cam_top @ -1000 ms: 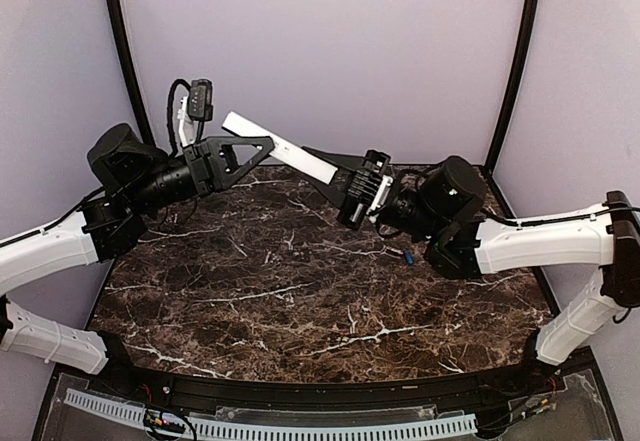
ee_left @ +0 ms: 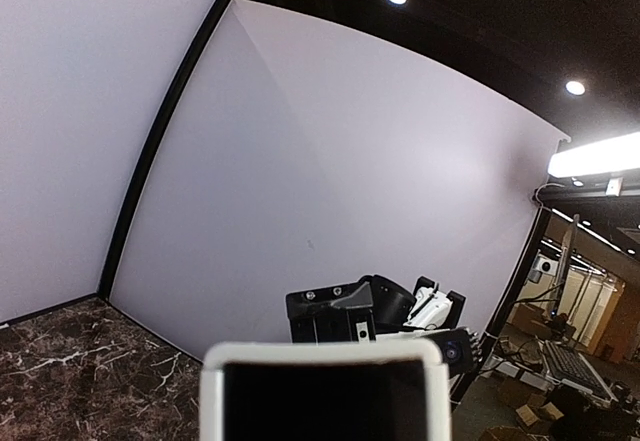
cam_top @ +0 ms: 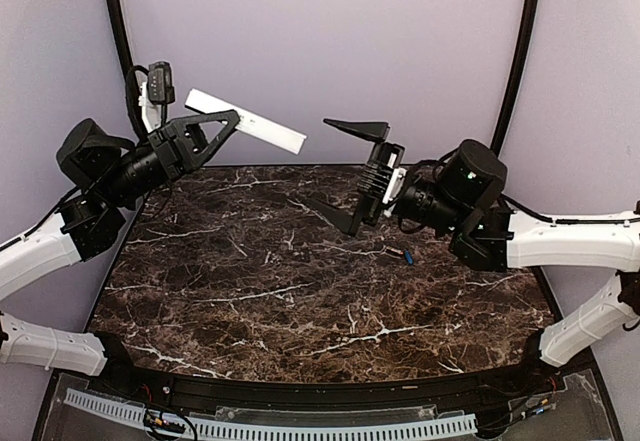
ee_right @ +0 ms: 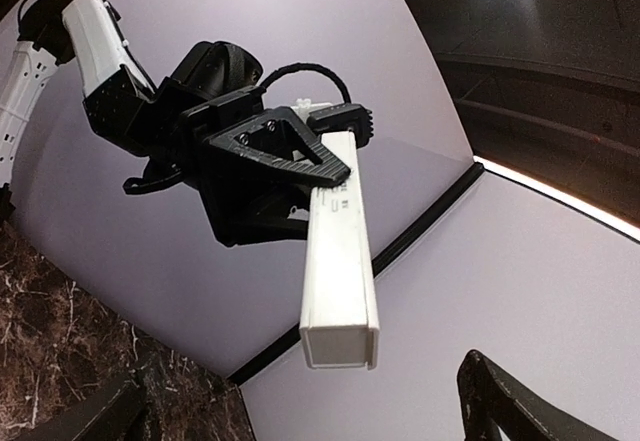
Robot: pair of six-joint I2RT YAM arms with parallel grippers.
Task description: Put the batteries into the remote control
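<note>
A long white remote control point(cam_top: 268, 133) is held aloft at the upper left, tilted down toward the right. My left gripper point(cam_top: 233, 125) is shut on its middle. From the right wrist view, the remote point(ee_right: 338, 251) points its near end at that camera, with the left fingers point(ee_right: 325, 171) against its side. In the left wrist view its white rim point(ee_left: 325, 352) surrounds a dark face. To the right, apart from it, my right gripper point(cam_top: 337, 169) stands wide open and empty. A blue battery point(cam_top: 408, 257) lies on the table, with another small light piece point(cam_top: 394, 251) beside it.
The dark marble table point(cam_top: 240, 291) is mostly bare. Pale walls point(cam_top: 330, 41) enclose it at the back and sides. A slotted white strip point(cam_top: 300, 431) runs along the front edge.
My left gripper has carried the remote up and to the left. The right gripper's fingers have spread apart, and a gap now separates them from the box's end, which was between or against them.
</note>
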